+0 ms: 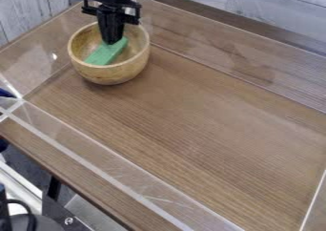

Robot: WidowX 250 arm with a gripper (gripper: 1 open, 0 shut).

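Observation:
A wooden bowl (126, 64) sits on the wooden table near the upper left, with a green object (105, 54) inside it. The black gripper (110, 37) is over the bowl's back part, close to the green object's upper end. Its fingertips are small and dark here; it appears shut, and I cannot make out anything held between them.
The wooden table (216, 130) is clear to the right and front. A pale wall runs along the back and left edges. Dark robot parts and cables lie at the lower left corner.

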